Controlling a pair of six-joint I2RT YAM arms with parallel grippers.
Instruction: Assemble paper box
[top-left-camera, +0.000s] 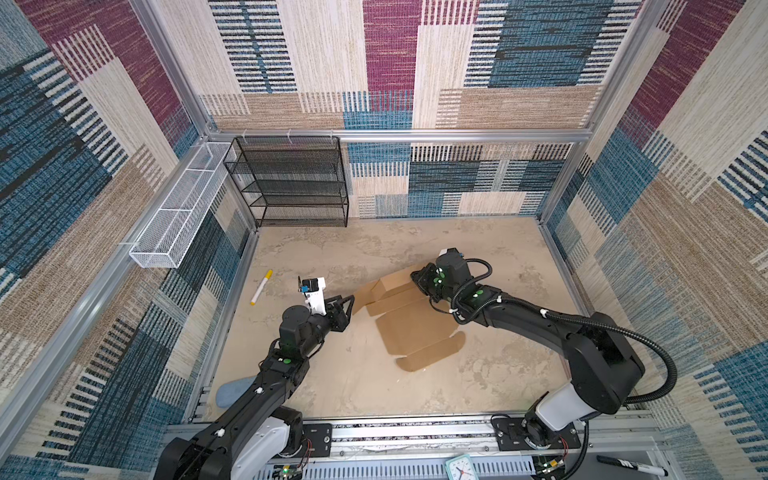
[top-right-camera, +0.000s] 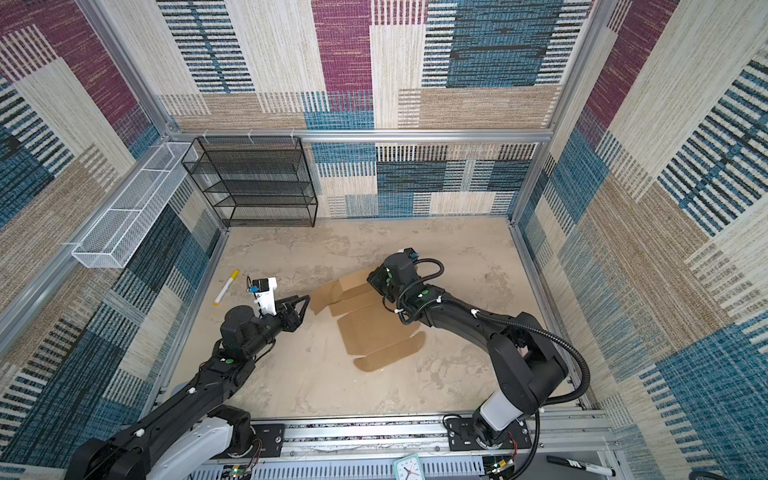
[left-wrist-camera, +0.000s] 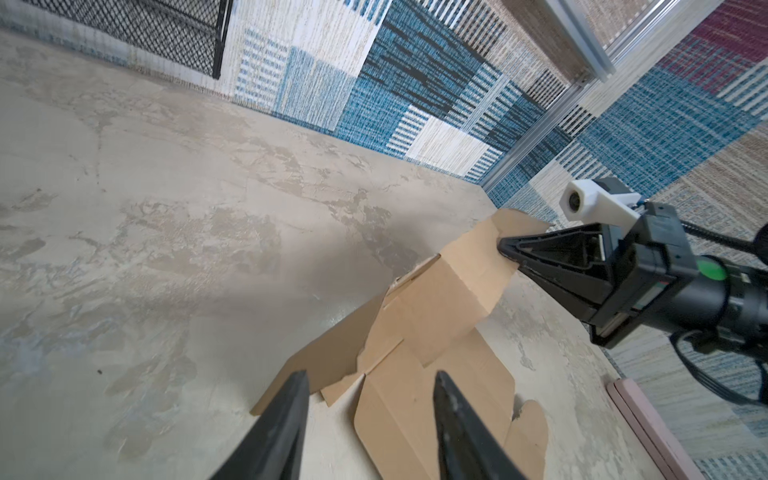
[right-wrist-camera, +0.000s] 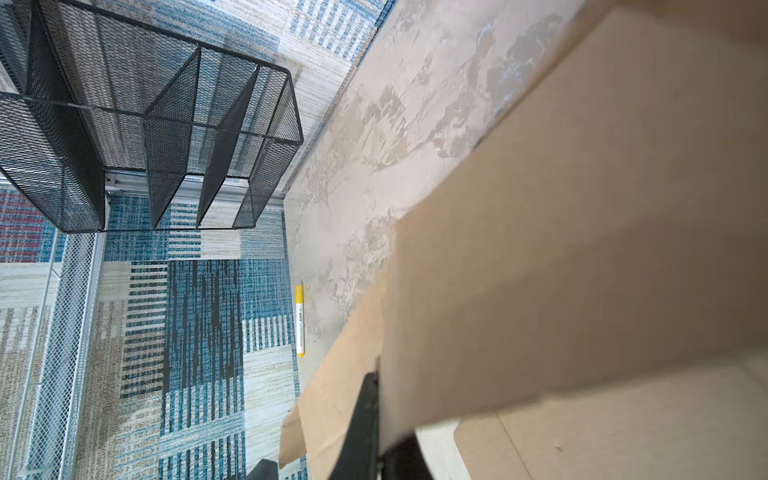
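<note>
The brown cardboard paper box (top-left-camera: 417, 324) lies partly unfolded at the middle of the table, its far wall raised and its near panels flat. My right gripper is shut on a flap at the far right end of the raised wall, also seen in the left wrist view, where the flap (left-wrist-camera: 484, 252) is lifted. To the left of the box, my left gripper stands open, its fingers apart and nothing held between them. The box's left flap (left-wrist-camera: 328, 352) shows just beyond those fingertips.
A yellow-and-white marker (top-left-camera: 261, 287) lies at the left of the table. A black mesh rack (top-left-camera: 292, 182) hangs on the back wall at the left, and a white wire basket (top-left-camera: 180, 208) hangs on the left wall. Behind the box the table is bare.
</note>
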